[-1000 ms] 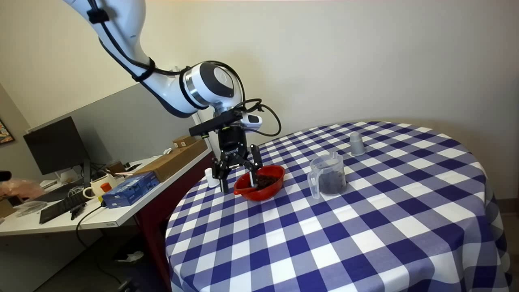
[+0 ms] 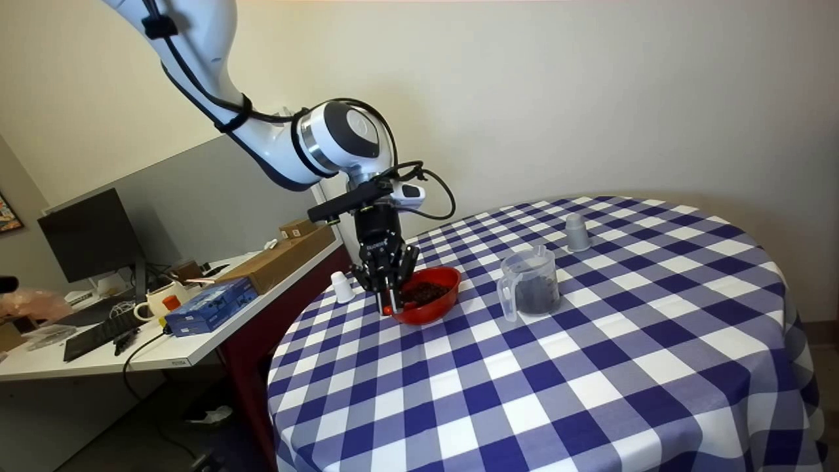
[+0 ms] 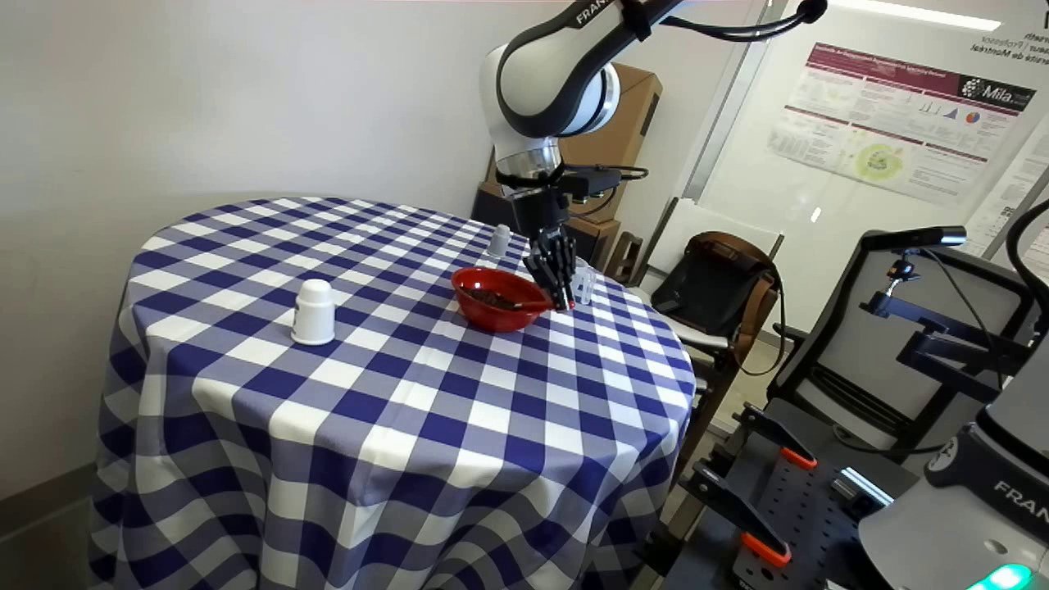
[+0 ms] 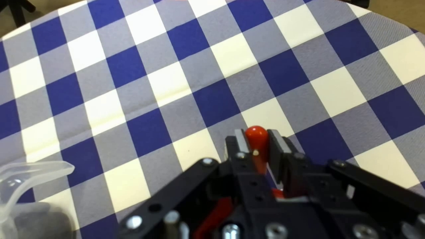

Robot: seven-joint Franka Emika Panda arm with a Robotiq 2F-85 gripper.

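Observation:
My gripper is shut on a red handle, whose rounded end shows between the fingers in the wrist view. That handle slants out over the rim of a red bowl; whether it is a separate utensil or part of the bowl I cannot tell. Dark contents lie in the bowl, which rests upright on the checkered cloth. In exterior view 2 the gripper is at the bowl's right side, pointing down. The fingers hide part of the handle.
A clear measuring jug with dark contents stands near the bowl. One white cup is upside down toward the table's far end; another white cup is behind the gripper. The checkered table has wide free room in front.
The gripper's fingers, spread apart around the handle a second ago, have come together on it. The arm has hardly moved, and the bowl, jug and cups look unmoved.

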